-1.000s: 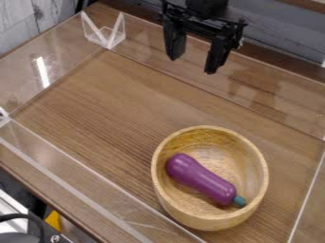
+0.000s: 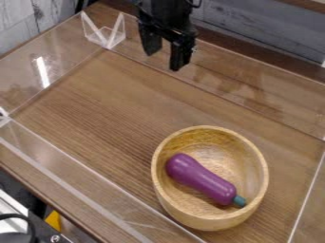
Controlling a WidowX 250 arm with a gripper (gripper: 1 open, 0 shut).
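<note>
A purple eggplant (image 2: 203, 180) with a small teal tip lies in a round cream bowl (image 2: 176, 207) at the lower right. My black gripper (image 2: 164, 60) is high at the top centre, well apart from the bowl, its two dark fingers pointing down over bare wood with nothing visible between them; it stands open.
The wooden tabletop (image 2: 102, 114) is mostly clear through the middle and left. A clear plastic V-shaped piece (image 2: 105, 30) stands at the back left. Dark cables and a yellow item sit at the lower left edge.
My gripper has moved left and up toward the back of the table and appears smaller. The bowl and eggplant have not moved.
</note>
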